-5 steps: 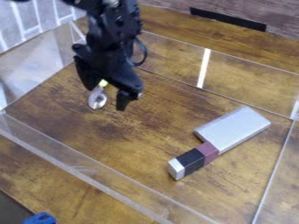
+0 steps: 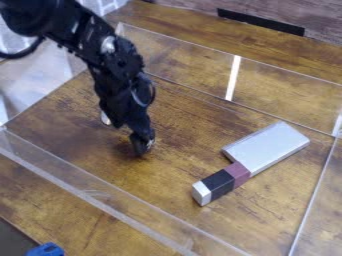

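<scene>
My black gripper [image 2: 139, 142] is low over the wooden surface at centre-left, open by the look of its spread, dark fingers, though their tips are hard to make out against the wood. A small pale object [image 2: 107, 117] is partly hidden behind it. To the right lies a flat silver slab [image 2: 267, 146] with a maroon and black, white-tipped piece [image 2: 219, 185] at its lower-left end.
Clear plastic edging runs along the sides of the wooden work area [image 2: 174, 220]. A white strip [image 2: 234, 77] lies at the back. A blue object [image 2: 46, 250] sits at the bottom-left corner. The middle is clear.
My gripper has moved down toward the surface and nearer the camera, and the arm now reaches in from further left. The slab and its end piece have not moved.
</scene>
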